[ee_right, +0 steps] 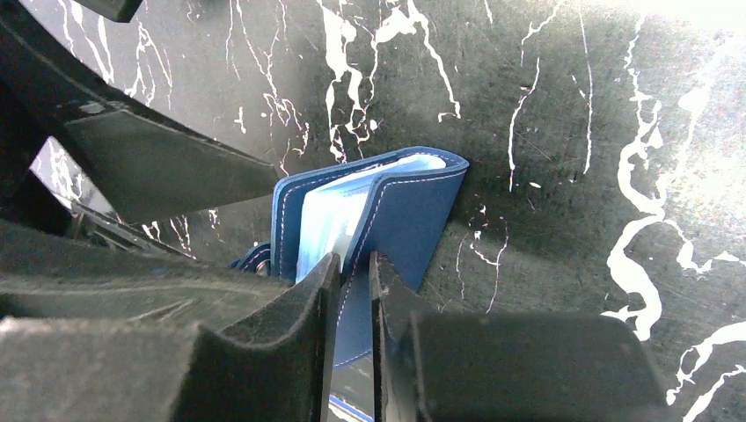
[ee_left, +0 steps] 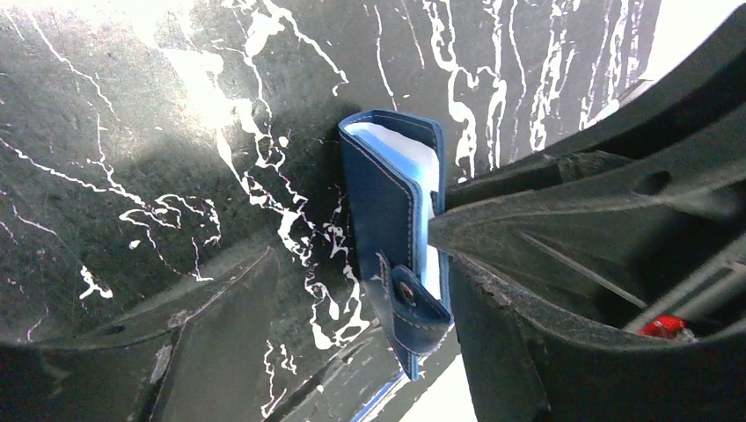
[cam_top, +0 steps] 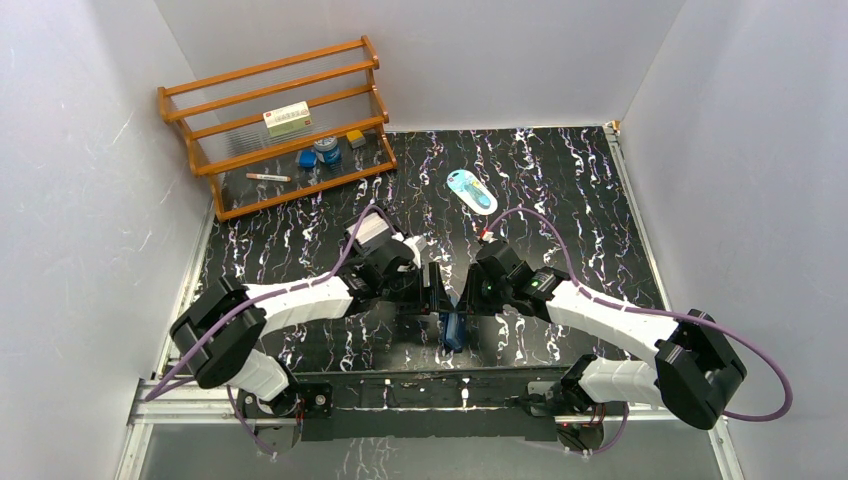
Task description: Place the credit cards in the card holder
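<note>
The navy card holder (ee_left: 383, 211) with white stitching stands on edge, its sleeves pale blue and white inside. Its snap strap (ee_left: 415, 308) is folded round toward the opening side. My right gripper is shut on one cover of the holder. My left gripper stands open, its fingers spread to either side of the holder and closer to the camera. In the top view the holder (cam_top: 455, 333) is at the front middle, between both grippers. I can make out no loose credit card for certain.
Behind the left arm, a dark box with white contents (cam_top: 370, 230) is partly hidden. A blister pack (cam_top: 472, 191) lies farther back. The wooden rack (cam_top: 290, 195) fills the back left, with several small items. The table's right side is clear.
</note>
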